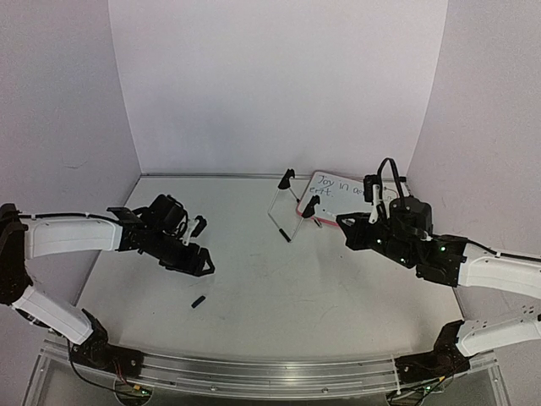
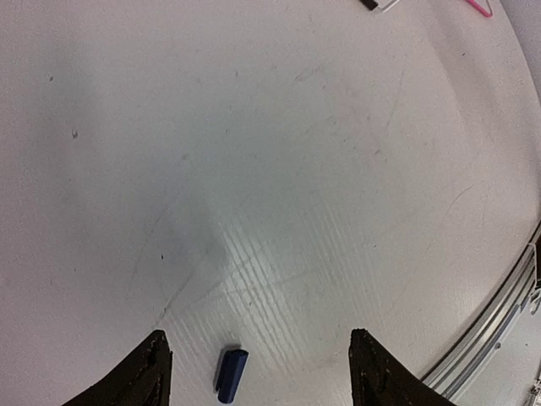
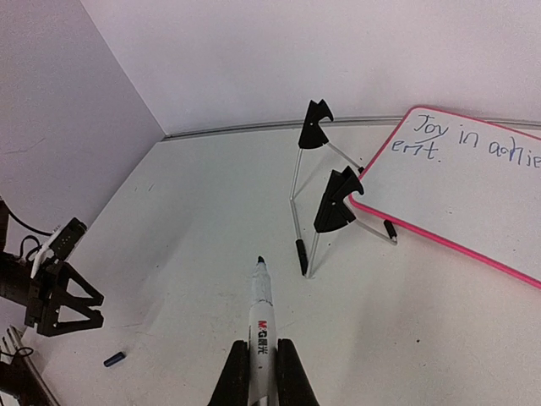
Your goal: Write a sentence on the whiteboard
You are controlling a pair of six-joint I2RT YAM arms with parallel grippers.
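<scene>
The whiteboard (image 3: 461,216), edged in pink, leans or lies at the back right; which, I cannot tell. Blue handwriting across its top reads "Joy in achie…" and "ernt.", running out of the right wrist view. A white marker (image 3: 262,326) with a bare dark tip points away from my right gripper, which is shut on it, left of the board. My left gripper is open and empty over the table's left side. A small dark blue cap (image 2: 231,374) lies on the table between its fingers' lines, apart from them.
A wire stand (image 3: 313,243) with black clips sits by the board's left corner. White walls close the back and sides, and a metal rail (image 1: 270,372) runs along the front. The table's middle is clear.
</scene>
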